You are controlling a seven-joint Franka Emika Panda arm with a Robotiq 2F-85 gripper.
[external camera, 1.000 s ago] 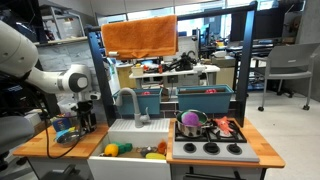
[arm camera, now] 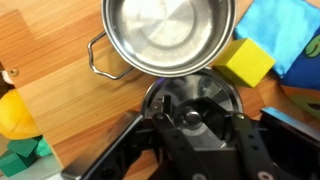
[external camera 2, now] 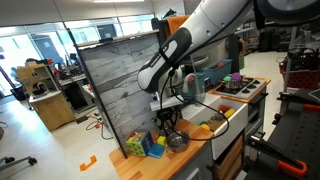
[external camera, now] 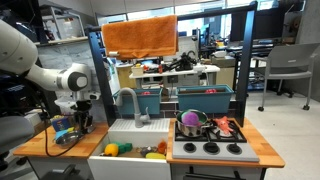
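A silver pot (arm camera: 170,30), open and empty, sits on the wooden counter at the top of the wrist view. Just below it in that view is a round metal lid (arm camera: 228,92) with a dark knob. My gripper is over the lid, its dark fingers shut on the knob. Seen from the side, the gripper (external camera 2: 168,126) is beside the pot (external camera 2: 178,141) at the counter's left end. Whether the lid touches the counter cannot be told.
Close to the pot and lid lie a yellow block (arm camera: 245,63) and a blue cloth (arm camera: 275,28). A sink with a faucet (external camera: 137,105) is to the right, then a stove (external camera: 212,148) carrying a silver pot with something purple inside. Bare wood shows left of the lid in the wrist view.
The arm's wrist has shifted only slightly near the pot; its direction is hard to tell. The sink and stove things look unmoved.
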